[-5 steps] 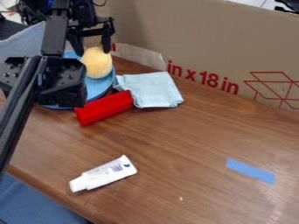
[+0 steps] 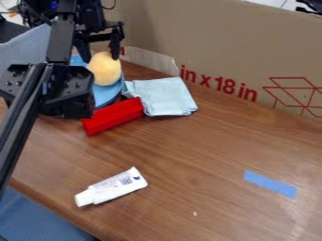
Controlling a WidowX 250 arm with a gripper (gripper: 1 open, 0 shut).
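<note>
My black gripper (image 2: 98,40) is at the top left with its fingers open, just above a round pale-yellow object (image 2: 105,70) that rests on a blue plate or bowl (image 2: 105,93). My arm covers much of the blue dish's left side. A red oblong object (image 2: 115,115) lies in front of the dish. A folded pale-blue cloth (image 2: 161,98) lies to its right, and a white tube (image 2: 112,187) lies near the front of the wooden table.
A cardboard wall (image 2: 239,52) with red printing runs along the back. A strip of blue tape (image 2: 269,184) is on the right. The middle and right of the table (image 2: 201,155) are clear. The front left edge drops to blue fabric.
</note>
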